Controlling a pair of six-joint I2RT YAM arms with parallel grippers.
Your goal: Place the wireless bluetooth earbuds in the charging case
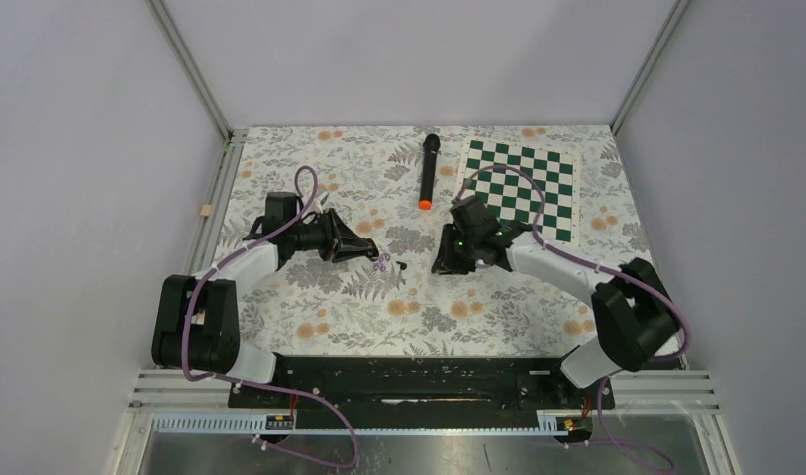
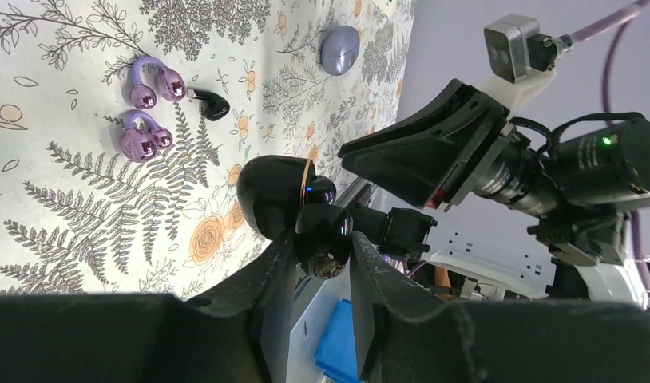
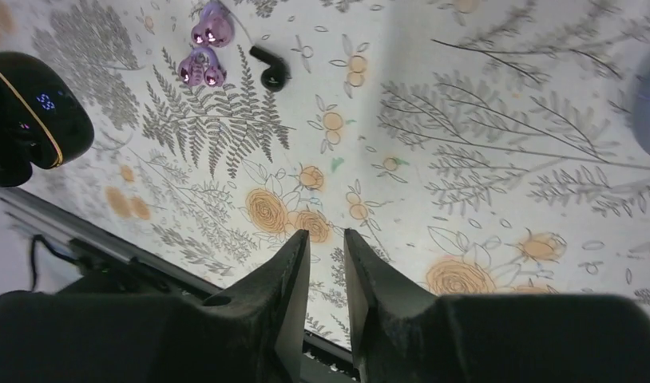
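My left gripper is shut on the black charging case (image 2: 274,191), whose lid is up with a gold rim showing. A black earbud lies on the patterned cloth, beside two purple clip-style earbuds; these also show in the right wrist view. My right gripper hangs over bare cloth to the right of the case, its fingers close together; nothing clear shows between them.
A black microphone (image 1: 429,168) lies at the back, a checkered board (image 1: 518,168) at the back right. A grey-purple oval object (image 2: 340,51) lies on the right. The front of the cloth is clear.
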